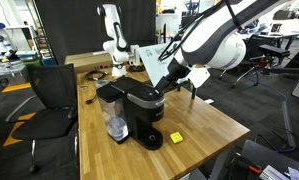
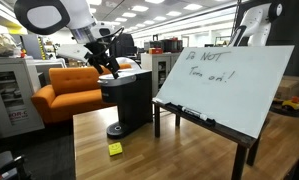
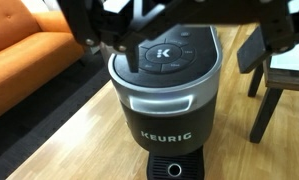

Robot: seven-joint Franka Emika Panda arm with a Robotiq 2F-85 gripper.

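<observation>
A black and grey Keurig coffee maker (image 1: pixel 144 112) stands upright on the wooden table, its clear water tank (image 1: pixel 115 122) at one side. In the wrist view its top button panel (image 3: pixel 167 57) and silver front handle (image 3: pixel 161 103) lie below my gripper, whose dark fingers are spread wide and blurred. Nothing shows between them. The lid looks closed. In the second exterior view my gripper (image 2: pixel 109 55) hovers just above the machine's top, apart from it as far as I can tell. A small yellow block (image 2: pixel 115 149) rests on the table by the machine's base.
A whiteboard (image 2: pixel 224 85) with handwriting stands on a dark easel ledge beside the coffee maker. An orange sofa (image 2: pixel 77 92) and a black office chair (image 1: pixel 47 105) are off the table. The table (image 1: pixel 199 125) is bare around the yellow block.
</observation>
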